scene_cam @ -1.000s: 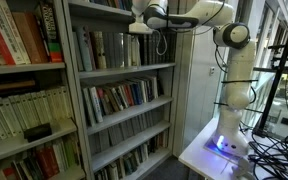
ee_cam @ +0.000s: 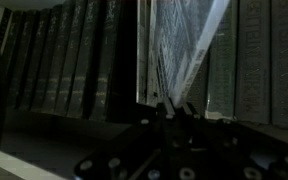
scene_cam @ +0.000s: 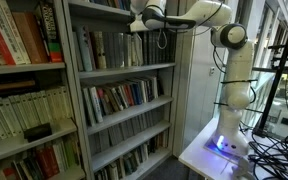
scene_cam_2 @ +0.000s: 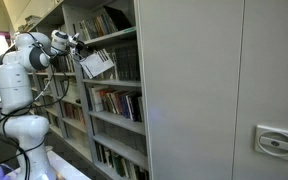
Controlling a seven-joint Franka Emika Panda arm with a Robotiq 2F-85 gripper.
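Note:
A pale, thin book (ee_cam: 177,45) with a glossy cover rises from between the fingers of my gripper in the wrist view. The fingers are shut on its lower end. In exterior view 2 the same pale shape (scene_cam_2: 96,65) hangs tilted in front of the upper shelves, just beside my gripper (scene_cam_2: 80,48). Exterior view 1 has the gripper (scene_cam: 137,23) high up at the bookcase, its fingers too small to make out.
Dark matching volumes (ee_cam: 72,55) stand to the left of the pale book, with more dark spines (ee_cam: 252,60) close on its right. The bookcase (scene_cam: 119,122) has several filled shelves. A white table (scene_cam: 206,158) stands at the arm's base.
In exterior view 1 the gripper end has shifted only slightly, a little upward. The shelves and the rest look unchanged.

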